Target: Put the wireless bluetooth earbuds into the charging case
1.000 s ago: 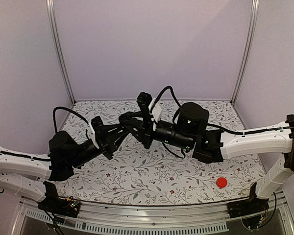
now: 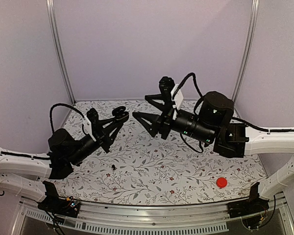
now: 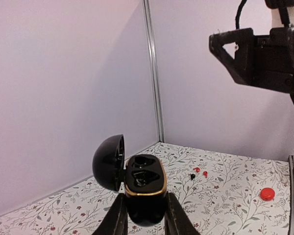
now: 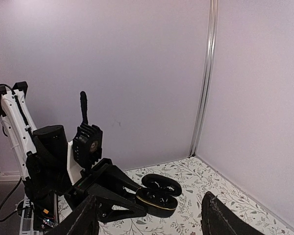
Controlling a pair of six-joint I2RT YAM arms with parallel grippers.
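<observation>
A black charging case (image 3: pixel 145 191) with a gold band and its rounded lid (image 3: pixel 105 161) flipped up is held in my left gripper (image 2: pixel 115 126), which is shut on it. In the left wrist view the case's cavities face up; whether both hold earbuds I cannot tell. In the right wrist view the case (image 4: pixel 156 204) is between the left gripper's fingertips. My right gripper (image 2: pixel 143 105) stands open, apart from the case, to its right and slightly higher, with nothing visible between its fingers.
The floral table (image 2: pixel 137 181) is mostly clear. A red round object (image 2: pixel 221 182) lies at the front right, a small dark piece (image 2: pixel 114 167) at the front left-centre. Small red and black pieces show in the left wrist view. Walls bound the back and sides.
My right gripper has drawn away from the case, up and to the right, opening. My left gripper has moved back and to the left with the case. The small dark piece on the table has newly appeared.
</observation>
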